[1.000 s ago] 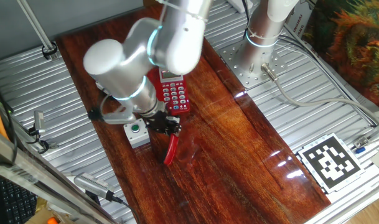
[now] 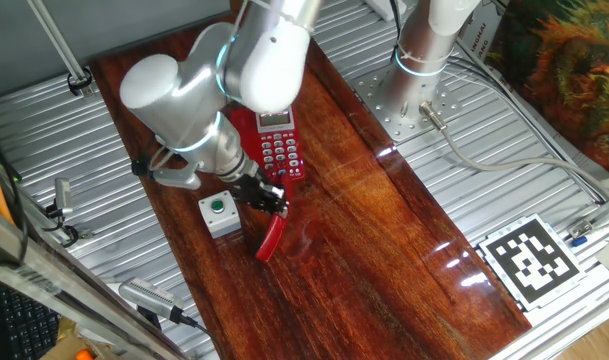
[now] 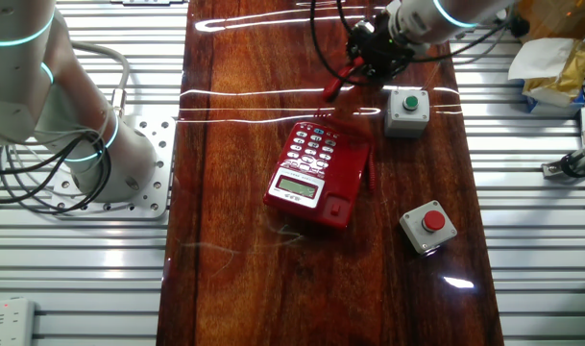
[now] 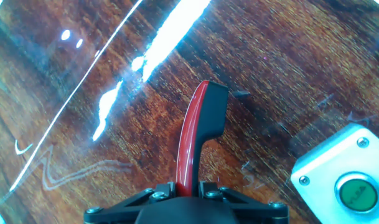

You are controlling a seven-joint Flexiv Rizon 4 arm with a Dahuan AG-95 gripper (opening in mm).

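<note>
A red telephone handset with a black inner side [image 4: 192,140] is pinched between the fingers of my gripper, which is shut on it. From exterior view 1, the handset [image 2: 272,238] points away from the gripper [image 2: 279,205] towards the front of the wooden table; whether it touches the wood is hard to tell. The red phone base [image 3: 314,173], with its keypad and small display, lies on the table apart from the handset. My arm covers part of that base in exterior view 1.
Close beside the gripper sits a white box with a green button [image 2: 220,213]. Another box with a red button [image 3: 428,227] stands near the phone base. The wooden table [image 2: 384,280] is bare towards its front right. A marker board [image 2: 530,262] lies off its edge.
Over the last second the arm has shifted left in exterior view 1. The held handset has swung slightly, its free end moving left. The phone base has stayed put.
</note>
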